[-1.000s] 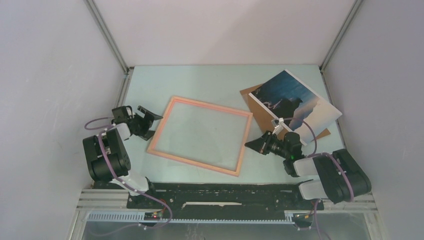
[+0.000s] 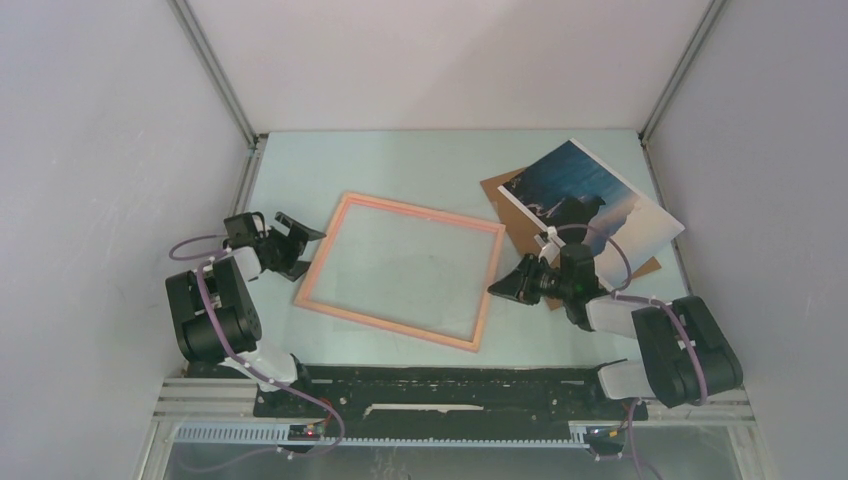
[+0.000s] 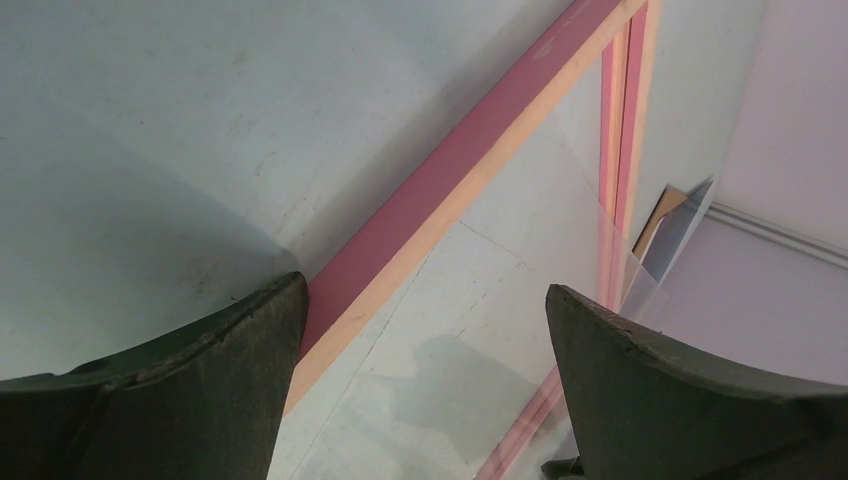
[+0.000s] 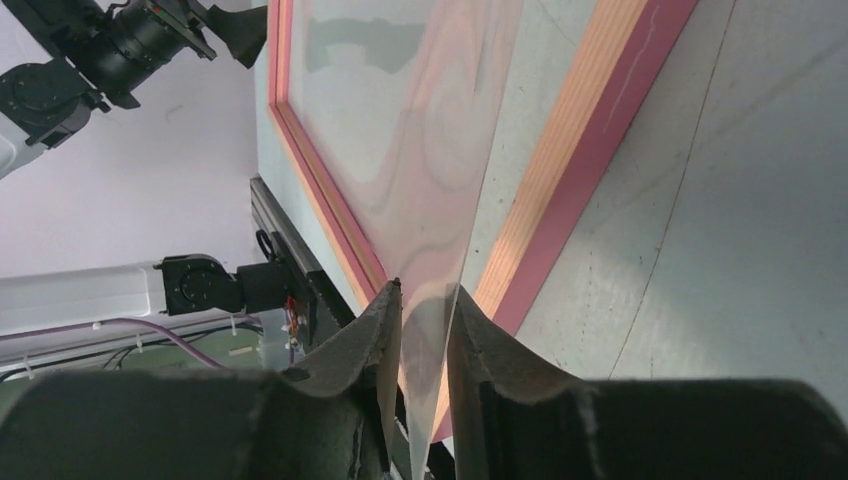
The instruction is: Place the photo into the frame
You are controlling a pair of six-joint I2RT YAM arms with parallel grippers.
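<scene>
The photo [image 2: 575, 190], dark blue with a pale pink part, lies at the right on a brown board, partly under my right arm. The wooden frame [image 2: 415, 208] lies slightly turned mid-table, with bare table showing through it. A clear sheet [image 4: 440, 170] spans the frame and rises at its right side. Its edge runs between the fingers of my right gripper, which stand a little apart. My left gripper is wide open at the frame's left side; one finger [image 3: 285, 310] meets the red outer face. Nothing is clamped there.
The brown board [image 2: 497, 190] sticks out from under the photo, close to the frame's right corner. Behind the frame the table [image 2: 420, 160] is clear. A dark strip [image 2: 440, 385] runs along the front edge.
My right forearm is a little further back from the front now than a second ago. The right gripper stays by the frame's right side. Left arm, frame and photo are unmoved.
</scene>
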